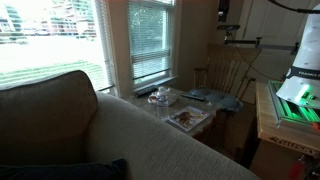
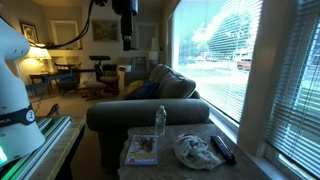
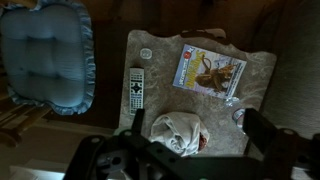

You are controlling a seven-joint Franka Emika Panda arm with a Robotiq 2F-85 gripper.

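High above a small stone-topped table, my gripper stands open, its two dark fingers wide apart with nothing between them. A magazine with a picture cover lies flat on the tabletop. Along one edge rests a remote control with pale buttons. The crumpled white cloth sits between the finger lines in the wrist view, well below them. In exterior view 2 a clear bottle is upright behind the magazine, and a dark, long object lies beside the cloth.
A couch borders the table on one side; windows with blinds line another. A chair with a blue cushion stands close by. Room is free in the air around the gripper.
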